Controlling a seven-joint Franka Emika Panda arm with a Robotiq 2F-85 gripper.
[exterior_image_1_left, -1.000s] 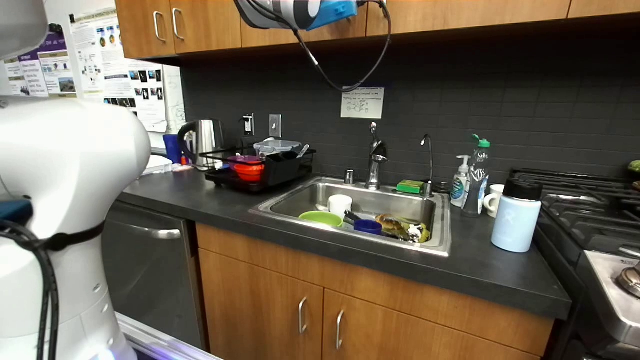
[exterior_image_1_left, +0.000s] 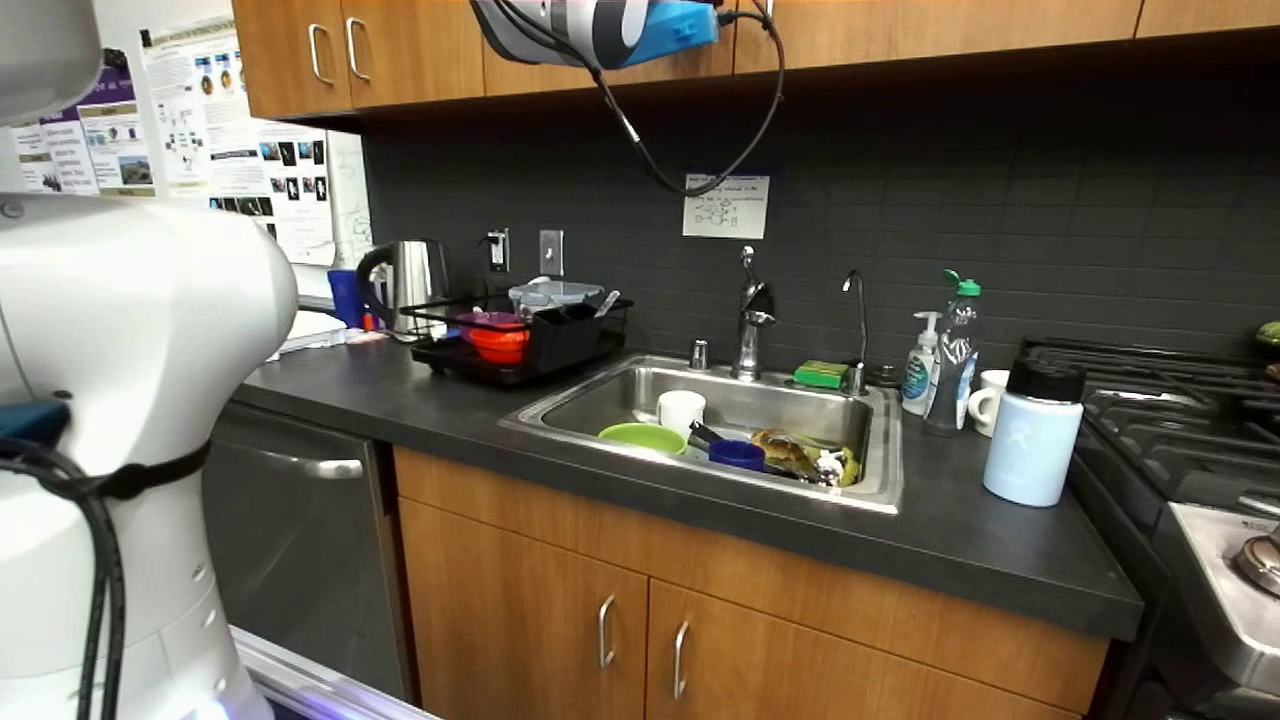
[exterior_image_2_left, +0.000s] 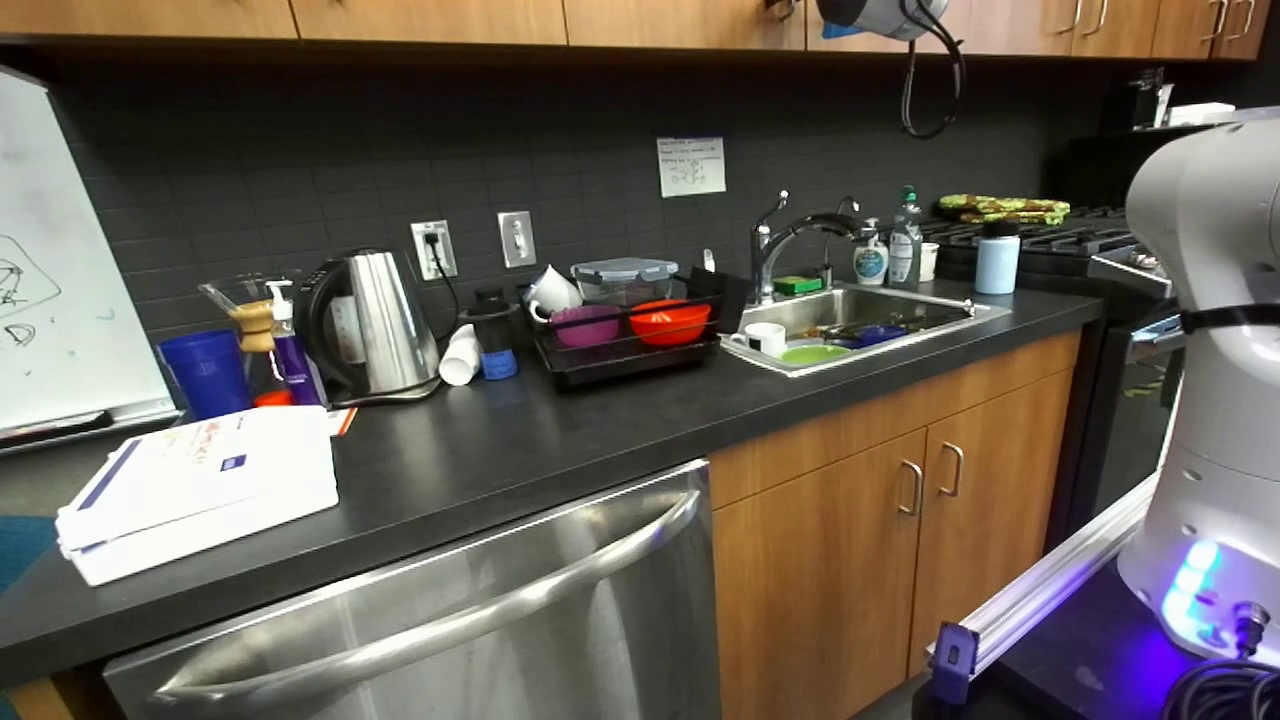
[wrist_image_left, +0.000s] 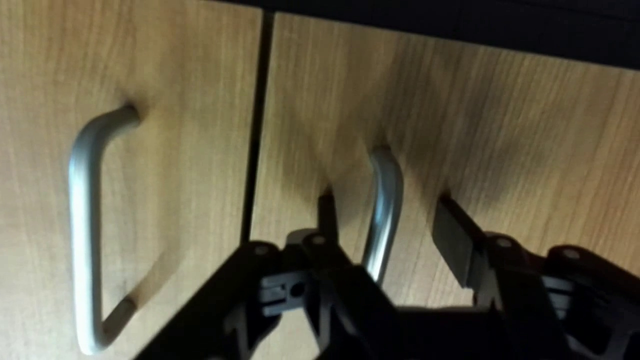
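Observation:
In the wrist view a curved metal handle (wrist_image_left: 387, 198) on the right-hand cabinet door (wrist_image_left: 540, 150) stands between the two fingers of my gripper. The fingers are part open, with visible gaps on both sides of the handle's upper part. Its lower part is hidden behind the gripper. The left finger (wrist_image_left: 327, 219) lies between that handle and the dark seam between the doors. Both exterior views cut the arm's end off at the top, so the fingers do not show there.
A second handle (wrist_image_left: 84, 228) is on the neighbouring door, left of the gripper. Below the upper cabinets, the sink (exterior_image_1_left: 882, 480) holds dishes, and a dish rack (exterior_image_1_left: 576, 342) stands beside it. The arm's cable (exterior_image_1_left: 768, 114) hangs in a loop in front of the backsplash.
The arm's end and its hanging cable have shifted very slightly right in exterior view 1. The dishes and counter items look unmoved.

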